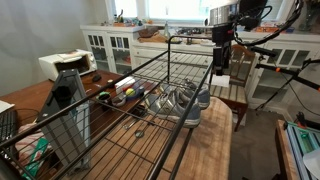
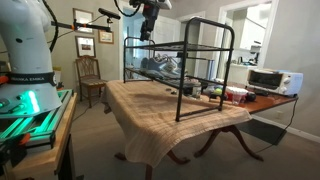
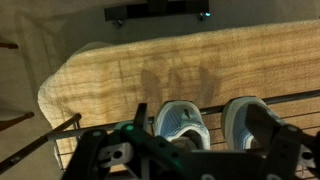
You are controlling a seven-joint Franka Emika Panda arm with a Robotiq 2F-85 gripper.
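A pair of grey-blue shoes (image 1: 188, 108) rests on the lower level of a black wire rack (image 1: 125, 150), which stands on the cloth-covered wooden table. In the wrist view one shoe (image 3: 182, 120) lies between my open fingers, seen from above, and the other shoe (image 3: 236, 122) is partly covered by the right finger. My gripper (image 1: 221, 68) hangs in the air above the rack's end, clear of the shoes. From the second exterior view, the gripper (image 2: 147, 36) is higher than the shoes (image 2: 162, 68), with nothing in its grasp.
The rack's upper bars (image 2: 205, 47) stand close beside the arm. Bare tabletop (image 1: 208, 150) lies in front of the shoes. Small colourful items (image 1: 122, 97) and a white toaster oven (image 1: 70, 66) sit farther back. A wooden chair (image 1: 232, 95) stands past the table.
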